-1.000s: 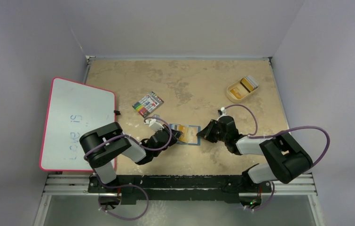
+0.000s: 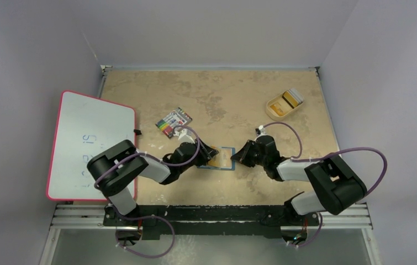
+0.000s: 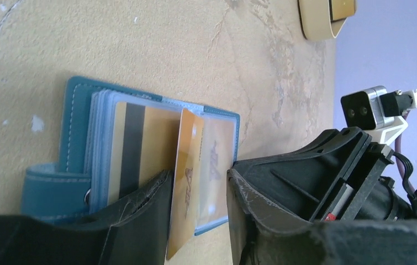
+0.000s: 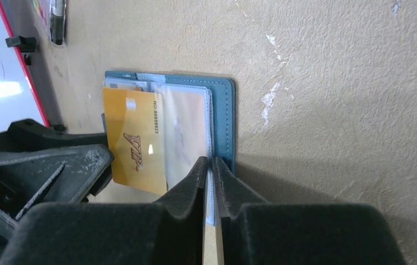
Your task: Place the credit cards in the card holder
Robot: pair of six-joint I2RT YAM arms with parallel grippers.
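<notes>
The blue card holder [image 3: 76, 113] lies open on the table between both arms. A gold VIP card [image 4: 134, 138] slants up from its clear sleeves, its lower edge partly over the pages in the right wrist view. My left gripper is open, one finger on each side of that card, with a gap to the right finger. Behind it, a gold card with a black stripe [image 3: 134, 141] sits in a sleeve. My right gripper is closed to a narrow gap on the clear page edge at the holder's right side.
A beige tray [image 2: 272, 114] with more cards stands at the back right. A packet of coloured markers [image 2: 174, 122] lies behind the left arm, and a whiteboard [image 2: 93, 149] stands at the left. The table's middle back is bare.
My left gripper has shifted slightly right and toward the back, further over the holder, and its arm has turned a little. The right arm and the holder look unmoved.
</notes>
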